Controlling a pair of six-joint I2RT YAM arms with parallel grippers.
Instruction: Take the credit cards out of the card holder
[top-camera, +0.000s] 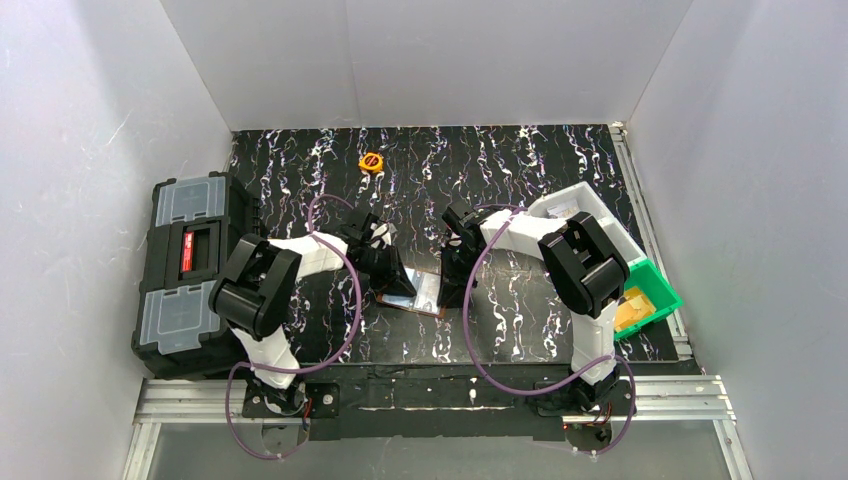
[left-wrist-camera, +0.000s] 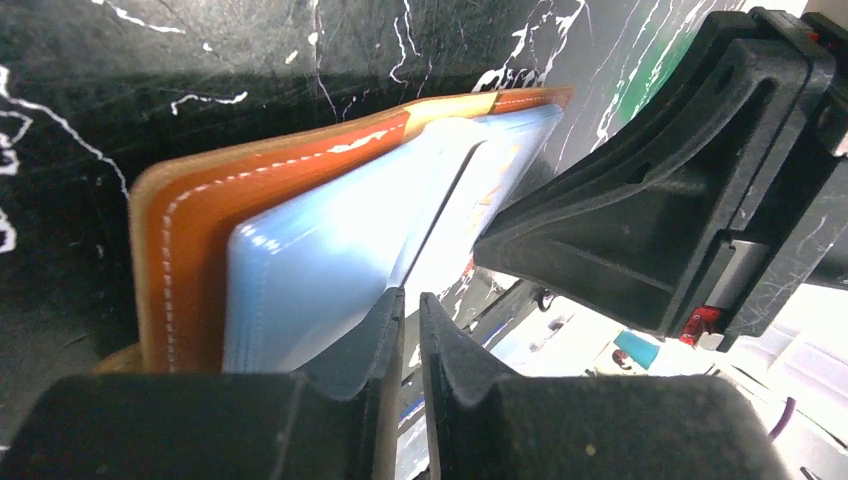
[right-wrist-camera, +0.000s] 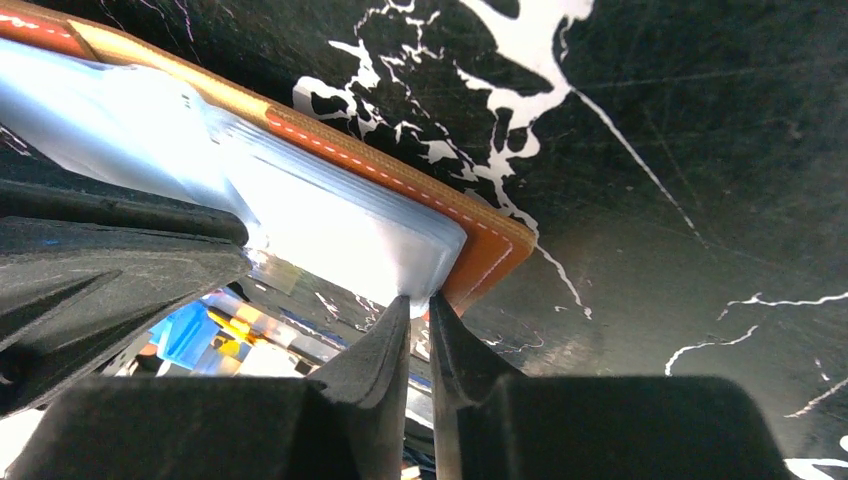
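Note:
The card holder (top-camera: 426, 290) lies opened on the dark marbled table, its brown stitched cover (left-wrist-camera: 160, 240) under clear plastic sleeves (left-wrist-camera: 310, 240). My left gripper is shut, its tips at the front edge of the sleeves near the middle fold; no card shows between them. At the right end, my right gripper has its tips close together, by the corner of the sleeve stack (right-wrist-camera: 350, 215). A narrow gap shows between those tips; whether they pinch a sleeve is unclear. No card lies loose outside the holder.
A black toolbox (top-camera: 190, 255) stands at the left, a yellow tape measure (top-camera: 371, 162) at the back. On the right are a white bin (top-camera: 610, 225) and a green bin (top-camera: 668, 294). The table behind the holder is clear.

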